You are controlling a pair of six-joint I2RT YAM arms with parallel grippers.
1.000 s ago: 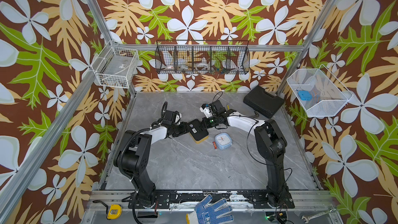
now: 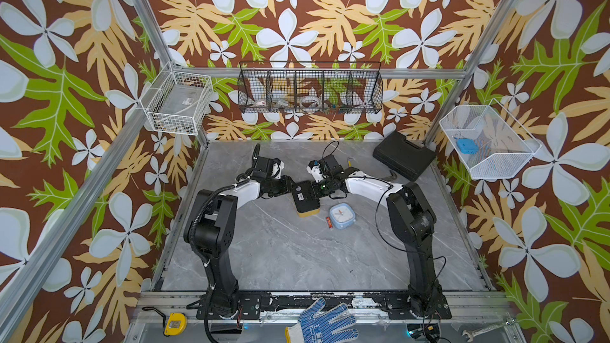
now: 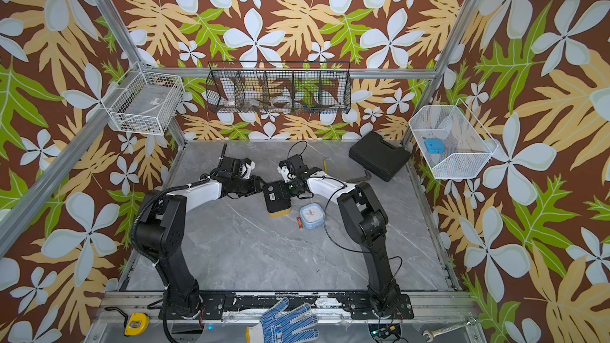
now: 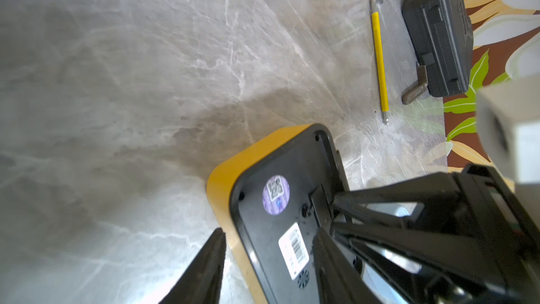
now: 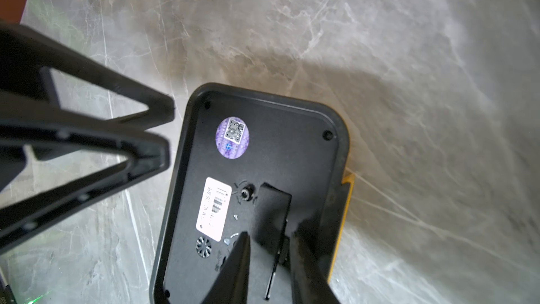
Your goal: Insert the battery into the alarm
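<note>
The yellow-and-black alarm [image 2: 303,197] lies back up at mid-table between both grippers, showing its round sticker, barcode label and raised middle part [image 5: 271,214]. My left gripper is over the alarm's left edge, its fingers apart with nothing seen held between them. My right gripper stands open over the middle part of the back, a fingertip on each side of the dark ridge. A red battery [image 2: 329,222] lies beside a light-blue clock [image 2: 342,214], nearer the front.
A black case [image 2: 403,154] lies at back right, with a yellow-handled tool [image 4: 379,62] and a brush-like item [image 4: 414,87] near it. Wire baskets hang on the frame. The front half of the table is mostly clear.
My left gripper and arm have moved toward the back of the table. The alarm has turned slightly more upright in the top left view. My right arm has shifted slightly.
</note>
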